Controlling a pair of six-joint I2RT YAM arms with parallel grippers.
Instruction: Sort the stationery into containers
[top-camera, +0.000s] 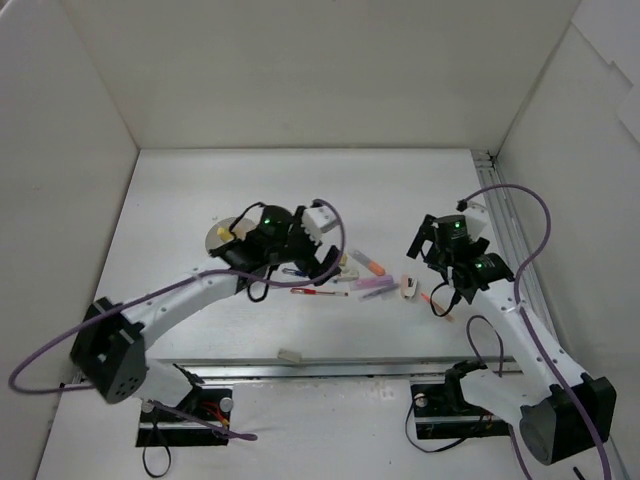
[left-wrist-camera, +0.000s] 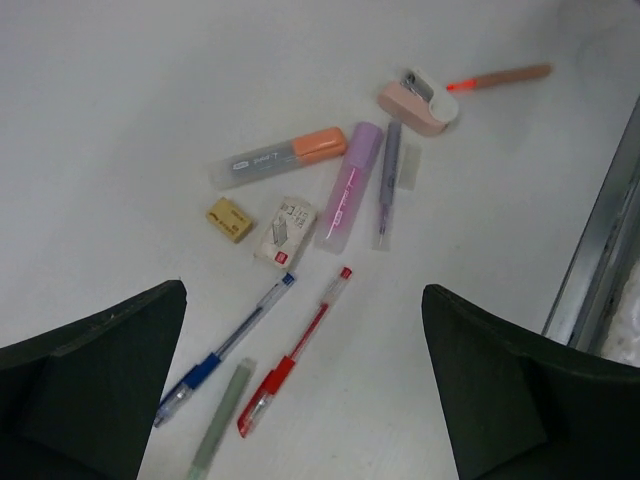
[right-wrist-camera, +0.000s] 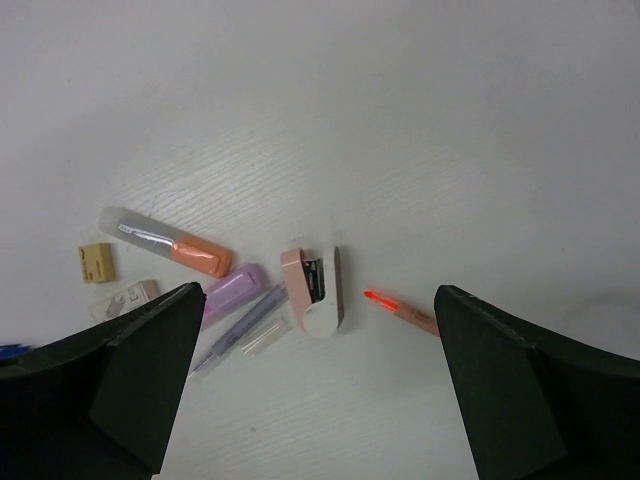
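My open left gripper hangs over the scattered stationery: red pen (left-wrist-camera: 280, 375), blue pen (left-wrist-camera: 205, 370), green stick (left-wrist-camera: 220, 420), small white box (left-wrist-camera: 285, 233), yellow block (left-wrist-camera: 230, 218), orange-capped tube (left-wrist-camera: 320, 145), pink tube (left-wrist-camera: 350, 185) and grey pen (left-wrist-camera: 389, 170). My open right gripper is over the right side, with a pink-and-white stapler-like item (right-wrist-camera: 320, 290) and an orange marker (right-wrist-camera: 400, 310) below. A round container (top-camera: 220, 236) is at the left, partly hidden by the left arm.
The back of the white table (top-camera: 330, 180) is clear. A metal rail (top-camera: 320, 370) runs along the front edge, with a small pale block (top-camera: 289, 355) beside it. Walls enclose the back and sides.
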